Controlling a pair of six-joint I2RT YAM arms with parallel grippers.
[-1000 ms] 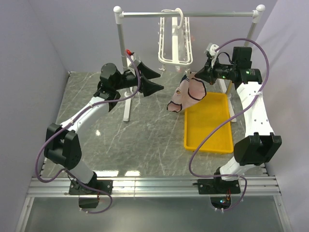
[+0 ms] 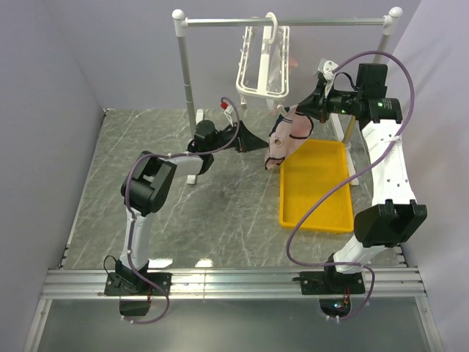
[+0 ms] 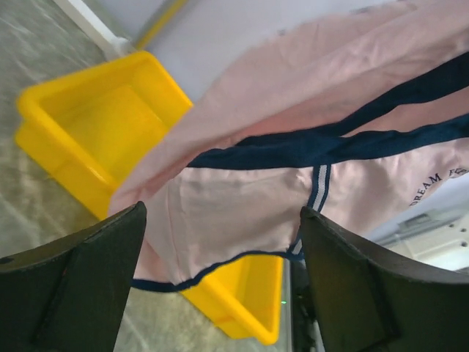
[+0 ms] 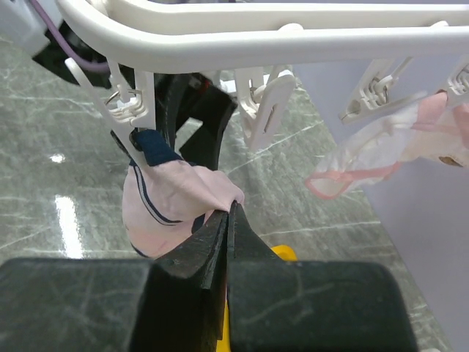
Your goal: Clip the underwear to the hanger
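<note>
Pink underwear (image 2: pixel 287 138) with navy trim hangs below the white clip hanger (image 2: pixel 263 92). In the right wrist view its top lies at a hanger clip (image 4: pixel 130 103). My right gripper is shut on the pink cloth (image 4: pixel 165 205) beside it. My left gripper (image 2: pixel 260 144) is open just left of the cloth; in its wrist view the open fingers frame the pink fabric (image 3: pixel 227 216) from below.
A yellow tray (image 2: pixel 315 198) lies on the floor beneath the cloth. The metal rack (image 2: pixel 330 21) stands over the work area. Another sheer pink item (image 4: pixel 374 154) hangs on the hanger. The floor at left is clear.
My left gripper has moved right, from left of the hanger to beside the cloth. The cloth's lower part has shifted slightly right. The right arm has moved slightly.
</note>
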